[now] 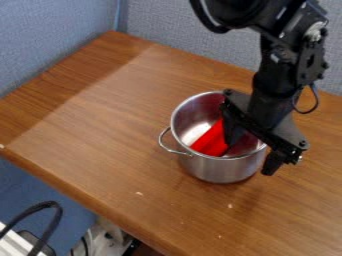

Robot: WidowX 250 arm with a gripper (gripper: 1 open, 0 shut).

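Observation:
A steel pot point(214, 172) with a wire side handle stands on the wooden table point(94, 130), right of centre. Inside it lies a red object point(210, 140), partly hidden by the pot wall and the gripper. My black gripper point(262, 134) is open over the right side of the pot, one finger reaching down into the pot near the red object and the other outside by the right rim.
Grey-blue padded walls point(54, 45) stand behind and to the left of the table. The table's left half is clear. Cables and white parts point(20, 240) sit below the front left edge.

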